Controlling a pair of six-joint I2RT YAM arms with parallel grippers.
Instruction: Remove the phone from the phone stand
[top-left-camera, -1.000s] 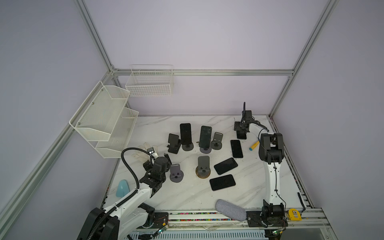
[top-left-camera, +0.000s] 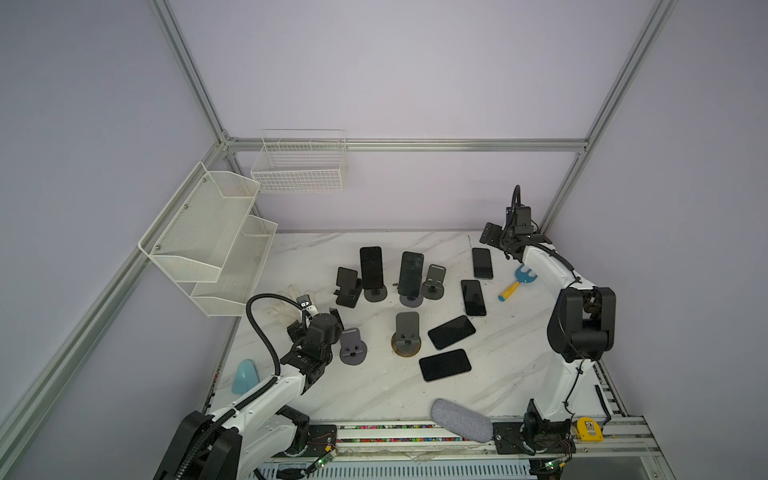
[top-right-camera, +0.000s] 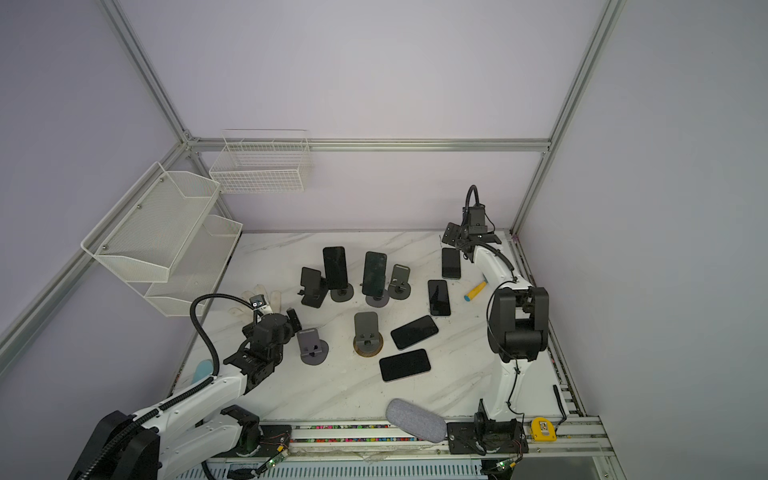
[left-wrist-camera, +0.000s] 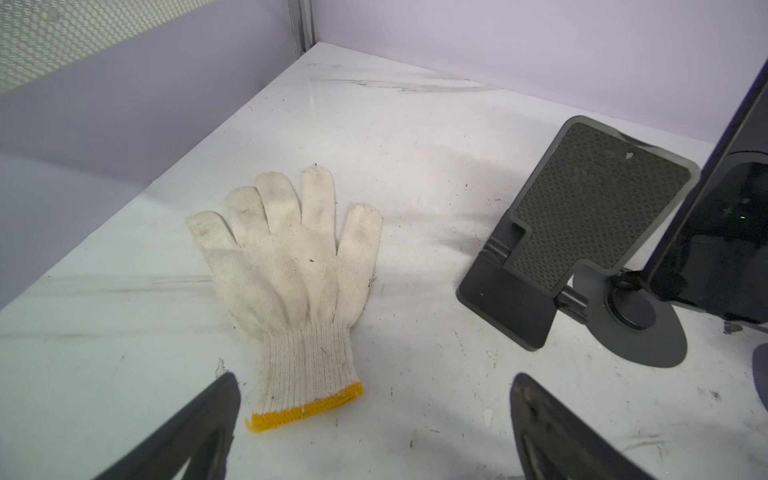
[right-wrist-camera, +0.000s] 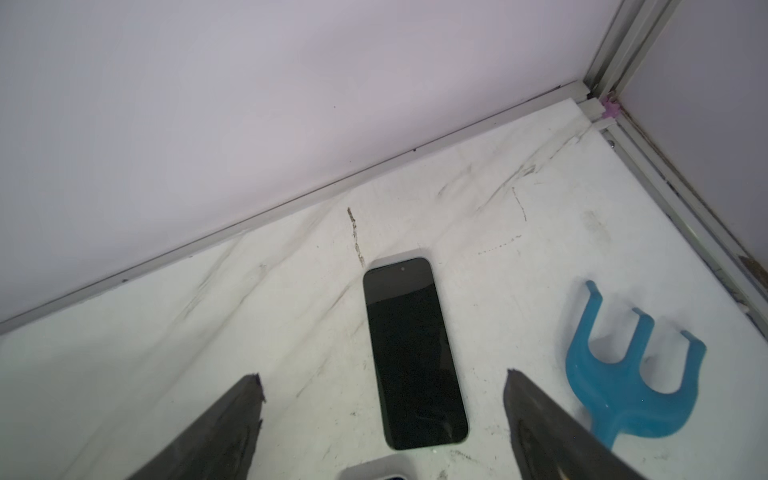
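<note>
Two phones still stand upright on stands: a black one (top-left-camera: 371, 266) and a greener one (top-left-camera: 411, 273). Empty stands (top-left-camera: 406, 328) stand around them. Several phones lie flat at the right; one (right-wrist-camera: 414, 352) is under my right gripper, which is raised above it, open, with nothing between its fingers. My left gripper stands open at the left, over the table facing a white glove (left-wrist-camera: 296, 288) and an empty folding stand (left-wrist-camera: 596, 212).
White mesh shelves (top-left-camera: 204, 232) hang at the left. A blue-and-yellow fork toy (right-wrist-camera: 632, 392) lies at the right, a grey case (top-left-camera: 461, 420) at the front edge. The back right corner of the table is mostly clear.
My right gripper has lifted up from the phone at the back right and moved slightly right, uncovering that phone on the table. The left arm has not moved.
</note>
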